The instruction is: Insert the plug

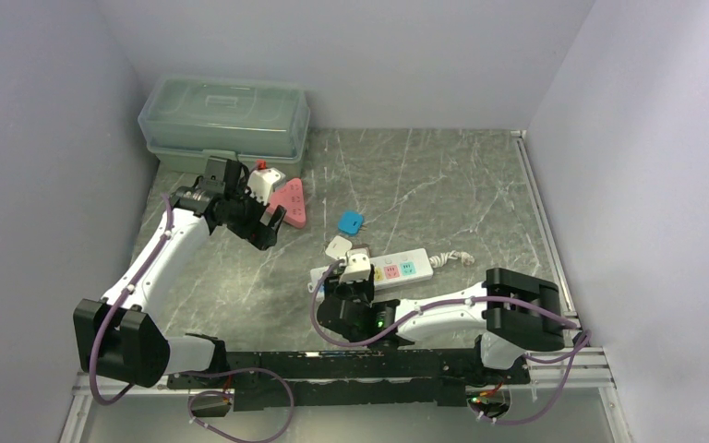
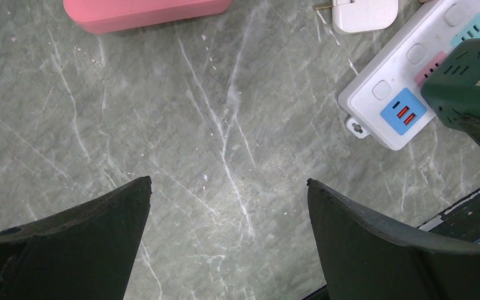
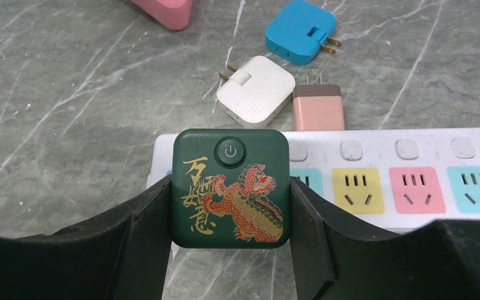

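Note:
A dark green charger with a gold and red dragon print (image 3: 231, 200) is over the left part of the white power strip (image 3: 412, 219), between the fingertips of my right gripper, which is shut on it. Whether its prongs are in a socket is hidden. The strip has coloured socket panels, with the rightmost clear in the right wrist view. The charger also shows at the right edge of the left wrist view (image 2: 462, 87). My left gripper stands open over bare table, left of the strip, nothing between its fingers.
Behind the strip lie a white adapter (image 3: 253, 90), a blue one (image 3: 300, 28) and a pink-brown one (image 3: 317, 112). A pink triangular strip (image 1: 288, 203) and a lidded bin (image 1: 222, 120) are at back left. The back right table is clear.

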